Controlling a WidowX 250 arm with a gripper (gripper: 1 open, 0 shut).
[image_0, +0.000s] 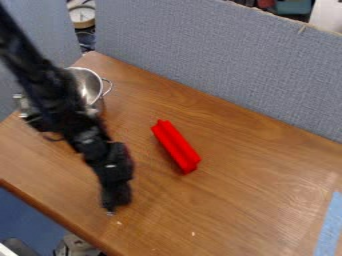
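My black gripper is low over the front left of the wooden table, blurred, its fingertips too unclear to show whether they are open or shut. A red elongated block lies at the middle of the table, apart from the gripper and to its right. A steel pot at the back left is partly hidden behind my arm.
Grey padded walls border the back and left. A blue tape strip is at the right edge. The right half of the table is clear. The front left edge drops away.
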